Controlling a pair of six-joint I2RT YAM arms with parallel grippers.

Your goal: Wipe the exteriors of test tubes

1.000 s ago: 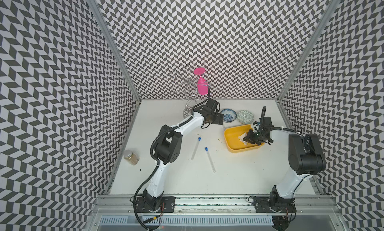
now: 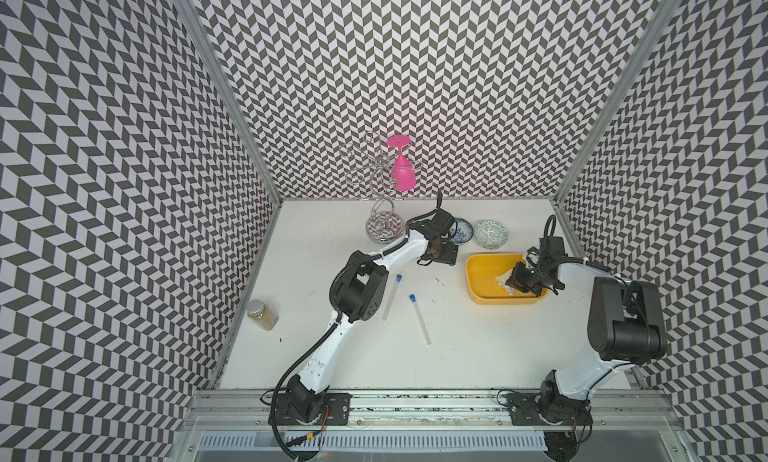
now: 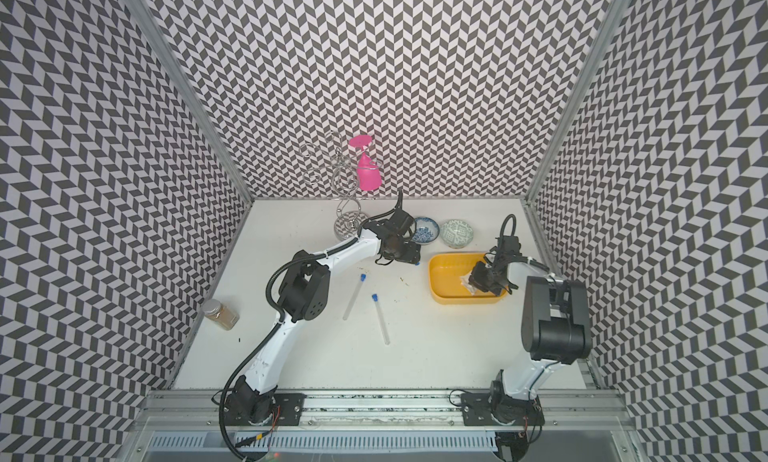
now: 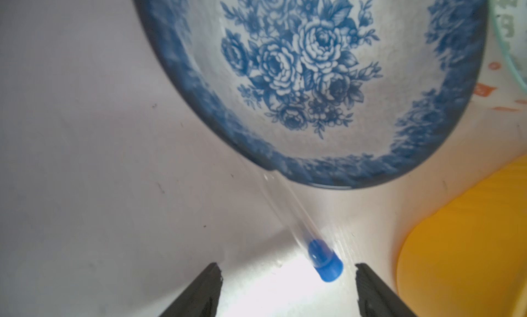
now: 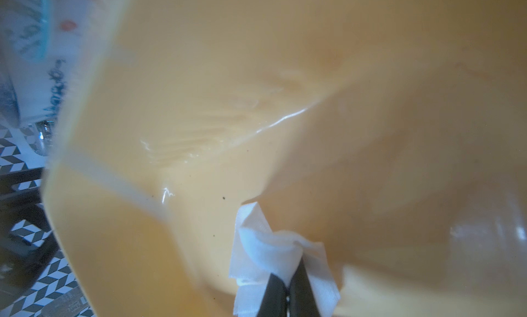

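Note:
Two clear test tubes with blue caps, one tube (image 2: 392,298) and another tube (image 2: 421,322), lie on the table's middle. A third tube (image 4: 293,212) shows in the left wrist view, its blue cap toward my left gripper and its far end hidden under a blue-flowered bowl (image 4: 313,69). My left gripper stands open, fingers on either side of the cap and apart from it. Inside the orange basin (image 2: 485,276), my right gripper is shut on a crumpled white cloth (image 5: 269,251).
A green-patterned bowl (image 2: 491,234) stands behind the basin. At the back are a wire stand (image 2: 385,227) and a pink wine glass hanging upside down (image 2: 404,173). A jar (image 2: 262,314) stands far left. The table's front is largely clear.
The orange basin has slid right, together with my right gripper and the cloth. My left gripper has come right and toward the front.

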